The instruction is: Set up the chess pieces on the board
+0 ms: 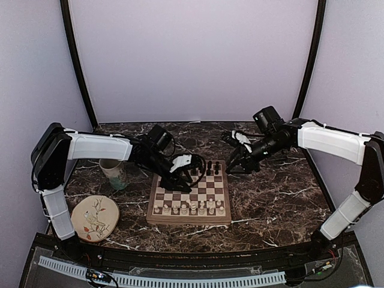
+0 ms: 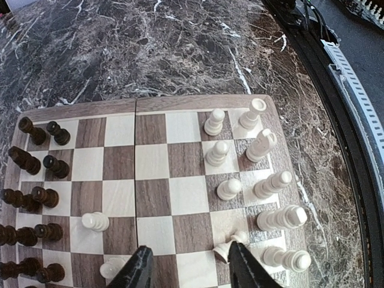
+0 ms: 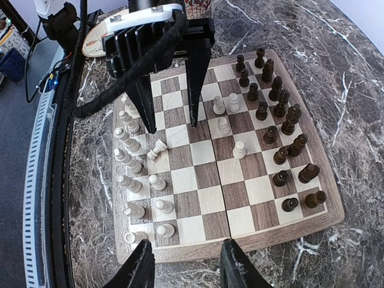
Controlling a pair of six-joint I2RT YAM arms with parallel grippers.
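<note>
A white pawn (image 2: 223, 251) lies on its side on the board, in front of the white back row. In the right wrist view my left gripper hangs over the board with that tipped pawn (image 3: 157, 149) just beside one fingertip. Its fingers are apart and empty. Three white pawns stand upright in front of the back row. Several more stand mid-board near the dark pieces. At the board's right side my right gripper is open, holding nothing.
The wooden board (image 1: 189, 221) has white pieces along its near edge and dark pieces (image 3: 290, 120) along the far one. A round wooden disc showing a bird on a branch, and a cup (image 1: 114, 173), sit to its left. Bare marble (image 1: 276, 210) lies to the right.
</note>
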